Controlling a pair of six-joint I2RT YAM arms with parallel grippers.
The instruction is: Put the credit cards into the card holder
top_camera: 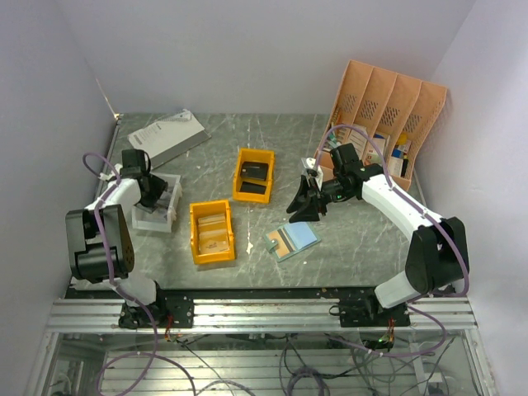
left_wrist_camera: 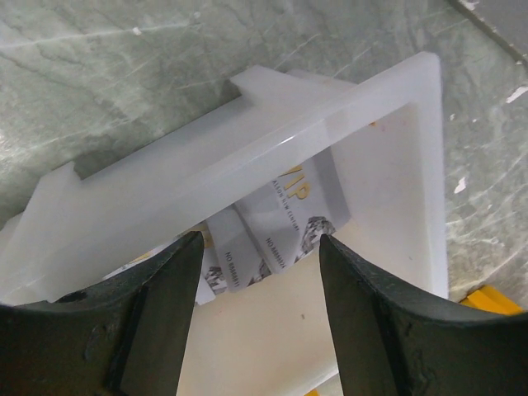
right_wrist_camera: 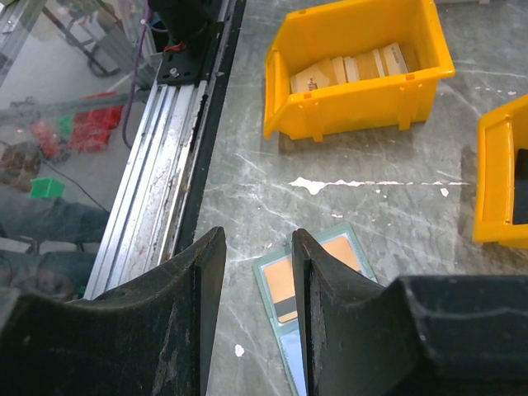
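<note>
Several pale cards (left_wrist_camera: 276, 216) with grey pictures lie along one side of a white bin (left_wrist_camera: 404, 173) in the left wrist view. Over that bin is my left gripper, its fingers apart and nothing visible between them. The card holder (right_wrist_camera: 334, 247), flat with an orange and a blue part, rests on the table and shows partly behind a finger in the right wrist view. Above it hovers my right gripper, its fingers spread and empty. From the top, the holder (top_camera: 291, 239) lies below the right gripper.
A yellow bin (top_camera: 212, 233) of tan packets and another yellow bin (top_camera: 253, 175) of dark items stand mid-table. A grey box (top_camera: 165, 137) lies at the back left, an orange rack (top_camera: 388, 103) at the back right. Table around the holder is mostly clear.
</note>
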